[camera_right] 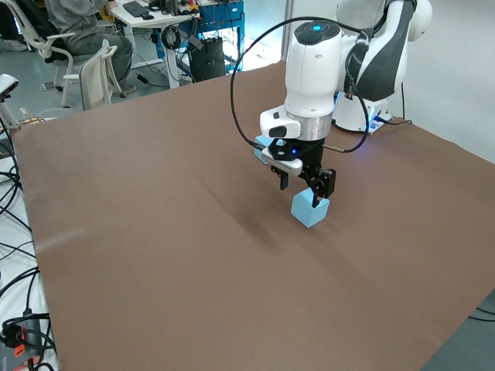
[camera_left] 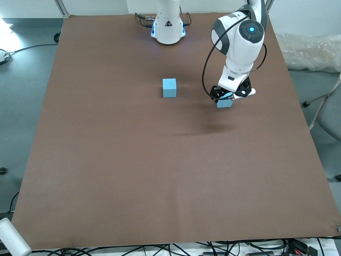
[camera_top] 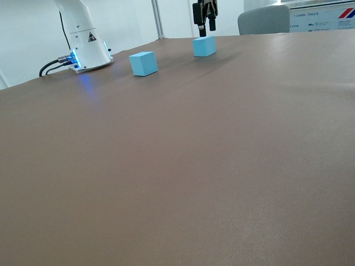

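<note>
Two light-blue cubes rest on the brown tabletop. One cube (camera_left: 169, 88) stands near the middle back in the left view, and at left in the top view (camera_top: 143, 64). The other cube (camera_left: 224, 104) sits to its right, directly under my black gripper (camera_top: 205, 25), which hangs over it with two fingers apart and pointing down. In the right view my gripper (camera_right: 300, 189) is just above the nearer cube (camera_right: 309, 212); whether a finger touches it is unclear. The gripper looks open, with nothing held between its fingers.
My arm's white base (camera_left: 168, 29) stands at the table's back edge with cables. The front and left of the tabletop (camera_left: 170, 181) are bare. A grey chair (camera_left: 330, 112) is beside the right edge; cables run along the front edge.
</note>
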